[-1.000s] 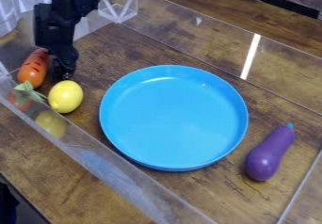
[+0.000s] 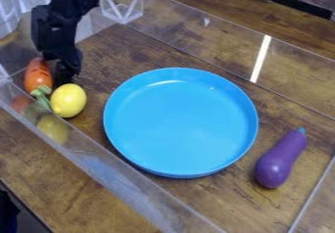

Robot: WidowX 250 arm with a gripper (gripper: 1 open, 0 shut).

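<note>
The black gripper (image 2: 58, 59) is at the upper left, low over an orange carrot (image 2: 38, 78) with a green top, at the tray's left wall. Its fingers are dark and partly hidden, open by what little shows, at the carrot's upper end. A yellow lemon (image 2: 69, 101) lies just right of the carrot's green top. A large blue plate (image 2: 179, 119) fills the middle, and a purple eggplant (image 2: 279, 161) lies at the lower right.
A clear-walled enclosure (image 2: 157, 203) surrounds the objects on the wooden surface. Bare wood shows behind the plate and to its right.
The gripper has shifted slightly around the carrot's upper end; the carrot looks very slightly moved. The lemon, plate and eggplant are unchanged.
</note>
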